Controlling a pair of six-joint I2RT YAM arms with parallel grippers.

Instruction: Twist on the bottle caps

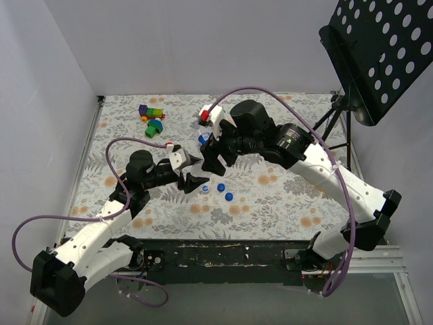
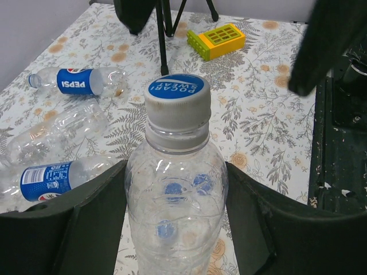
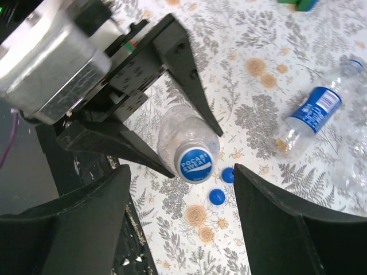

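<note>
A clear bottle (image 2: pixel 175 200) stands upright in my left gripper, which is shut around its body. On its neck sits a white cap (image 2: pixel 178 109) with a blue top; whether it is tight cannot be told. My right gripper is open above the bottle, its fingers (image 3: pixel 86 223) wide apart and touching nothing. Blue caps (image 1: pixel 229 196) lie on the table below. More bottles lie on their sides, among them a Pepsi bottle (image 2: pixel 77 81) and another blue-labelled bottle (image 3: pixel 317 109).
Toy blocks (image 1: pixel 154 122) lie at the back left, and a yellow-green block (image 2: pixel 217 41) shows in the left wrist view. A black stand (image 1: pixel 342 115) rises at the back right. The patterned table front (image 1: pixel 291 210) is clear at the right.
</note>
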